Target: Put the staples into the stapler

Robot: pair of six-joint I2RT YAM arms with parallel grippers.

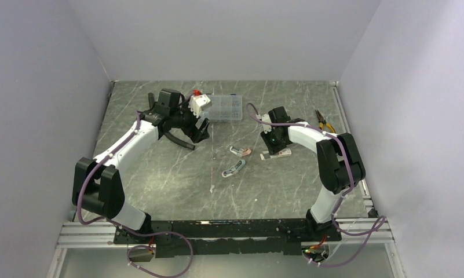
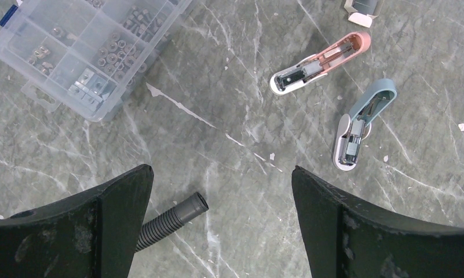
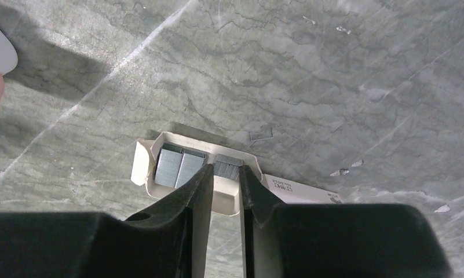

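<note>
Low over the white staple box (image 3: 223,204), my right gripper is partly open. Its fingertips stand on either side of a grey staple block (image 3: 228,164) in the box; whether they touch it I cannot tell. More staple blocks (image 3: 180,167) fill the box's left part. Two staplers lie on the table with their tops swung open: a pink-and-white one (image 2: 319,63) and a blue-and-white one (image 2: 362,124). My left gripper is wide open and empty above the table, left of both staplers.
A clear compartment case (image 2: 96,46) with small hardware stands at the back. Black ribbed hose (image 2: 171,220) lies under the left gripper. Orange-handled pliers (image 1: 325,121) rest at the far right. A loose staple piece (image 3: 261,134) lies behind the box. The front middle is mostly clear.
</note>
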